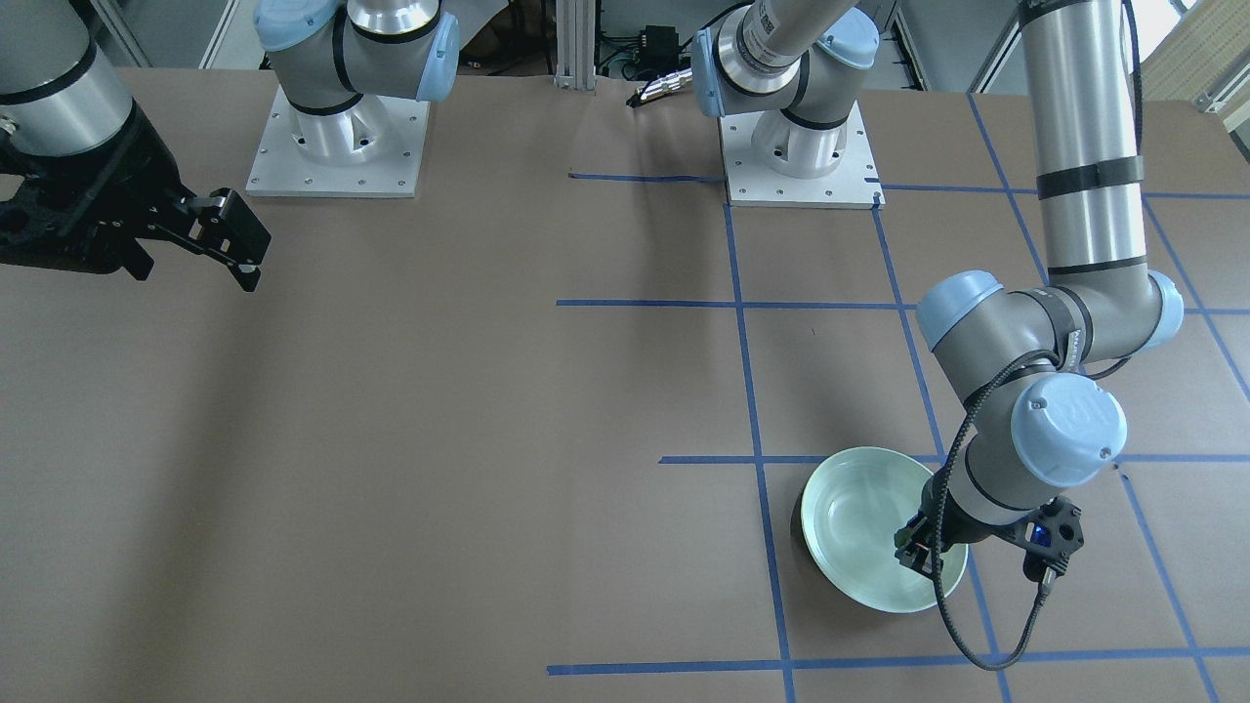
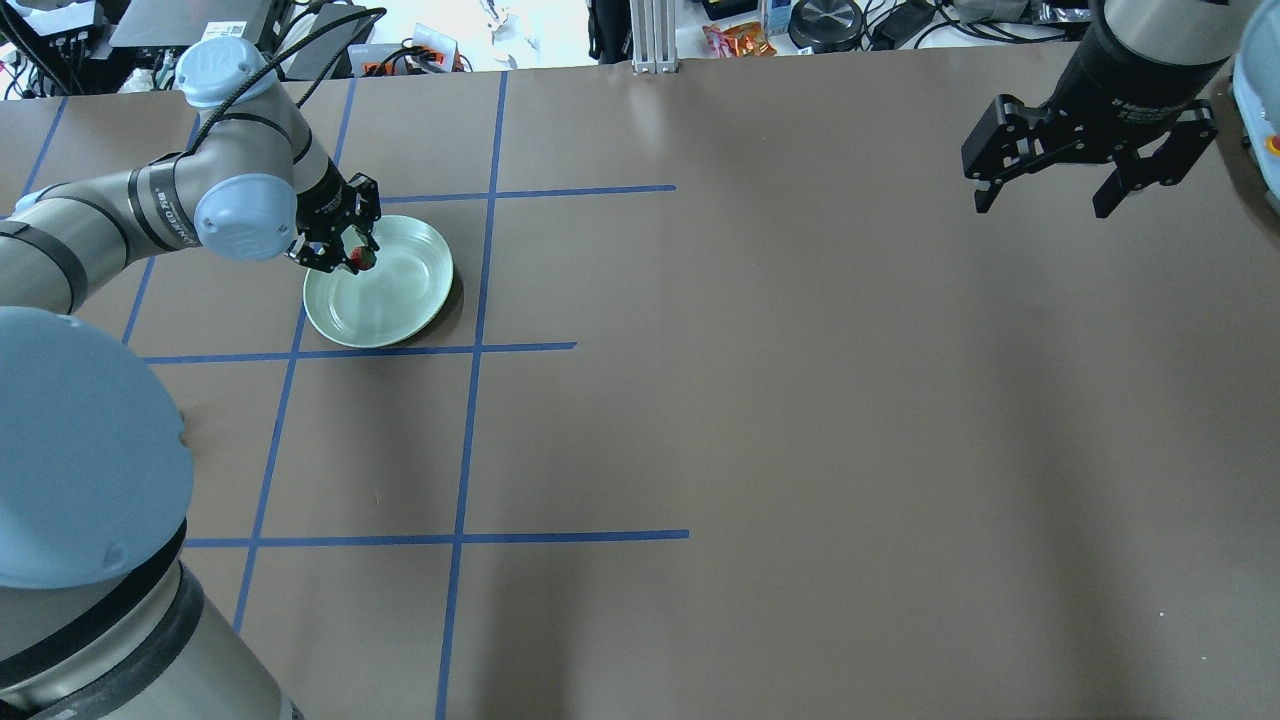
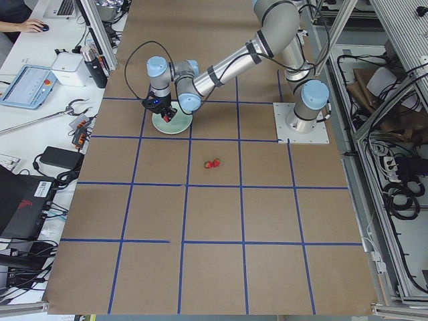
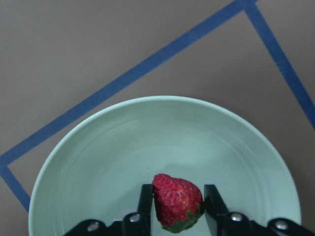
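My gripper is low over the pale green plate (image 4: 93,152), shut on a red strawberry (image 4: 174,199) with its green leaves toward the bottom of the wrist view. In the front view the gripper (image 1: 920,545) covers the right part of the plate (image 1: 850,510), and the strawberry is hidden there; the top view shows the strawberry (image 2: 361,257) between the fingers over the plate (image 2: 378,306). Two more strawberries (image 3: 212,164) lie on the table away from the plate in the left view.
Other robot arms stand around the table, one with a black gripper (image 1: 193,234) at the left of the front view. The middle of the table (image 2: 780,396) is bare. Blue tape lines mark a grid.
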